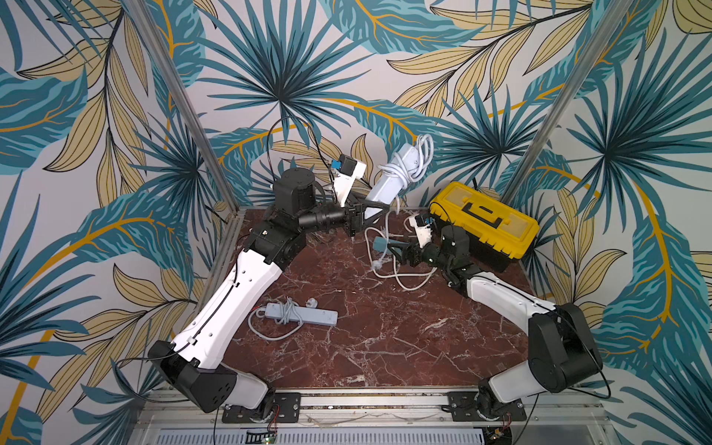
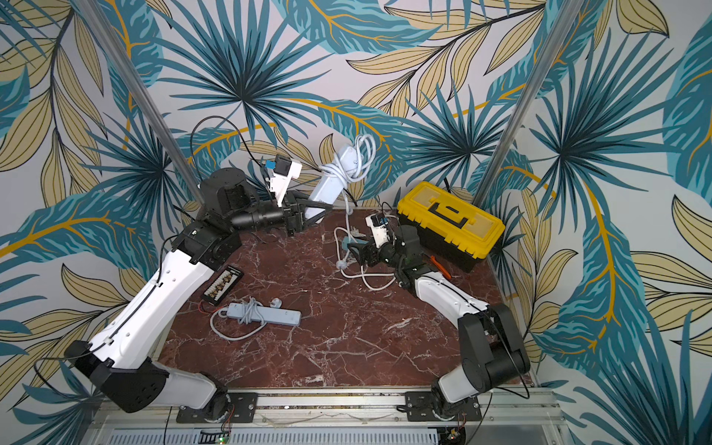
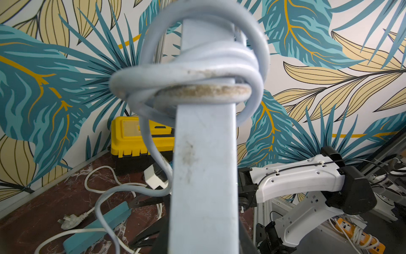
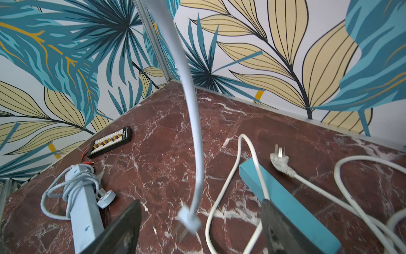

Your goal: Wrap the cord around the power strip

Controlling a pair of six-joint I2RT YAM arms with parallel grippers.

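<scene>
High above the table's back part hangs a pale blue-white power strip [image 1: 391, 187], tilted upward, its lower end in my left gripper [image 1: 378, 210], which is shut on it. Several loops of its cord [image 3: 198, 72] go around the upper part of the strip. A loose length of that cord [image 4: 192, 101] drops down, its plug [image 4: 189, 218] blurred near the table in the right wrist view. My right gripper is open around the hanging end, its fingers [image 4: 122, 228] apart on both sides. Whether they touch the plug I cannot tell.
Beneath the right gripper lies a teal power strip [image 4: 291, 203] with loose white cord and a plug [image 4: 280, 160]. A second pale strip [image 1: 315, 316], its cord wound, lies front left. The yellow toolbox [image 1: 485, 216] stands back right. Front right table is clear.
</scene>
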